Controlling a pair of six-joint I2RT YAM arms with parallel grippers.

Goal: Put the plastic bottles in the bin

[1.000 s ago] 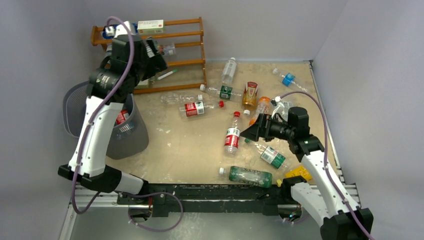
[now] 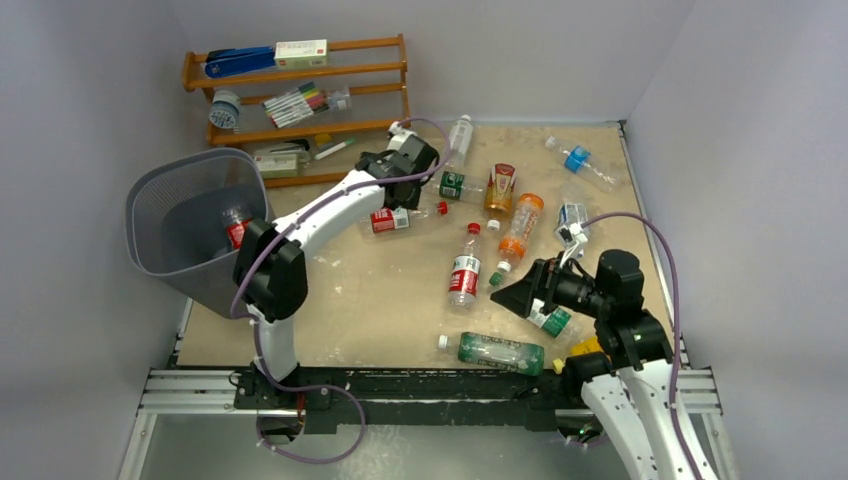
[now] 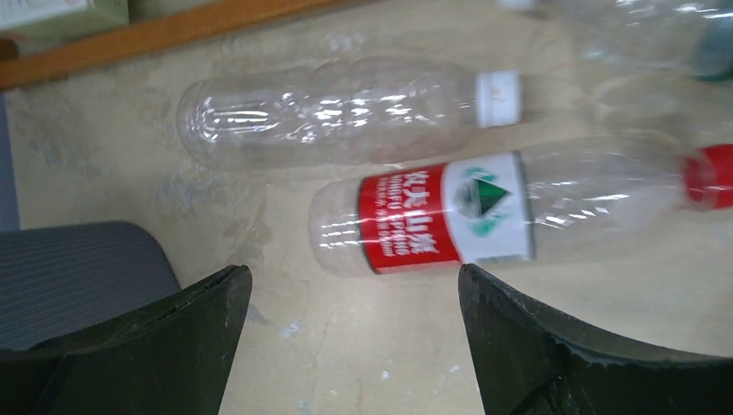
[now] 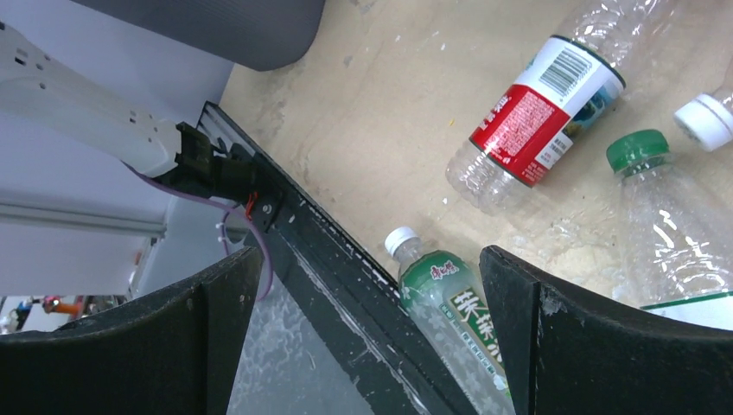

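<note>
Plastic bottles lie across the board. My left gripper is open above a red-label bottle (image 3: 406,216) with a red cap; a clear bottle (image 3: 320,117) with a white cap lies just beyond it, nothing between the fingers. My right gripper is open over the near right area, above a green-label bottle (image 4: 454,316), near a red-label upright-lying bottle (image 4: 536,117) and a green-capped bottle (image 4: 670,233). The grey bin (image 2: 160,220) at the left contains a red-label bottle (image 2: 238,232).
A wooden rack (image 2: 365,125) with boxes, markers and a jar stands at the back left. Walls close in the back and sides. Bare board shows in the middle-left, between the bin and the bottles.
My left gripper has swung from above the bin and rack to low over the middle bottles. My right arm has shifted slightly toward the near right.
</note>
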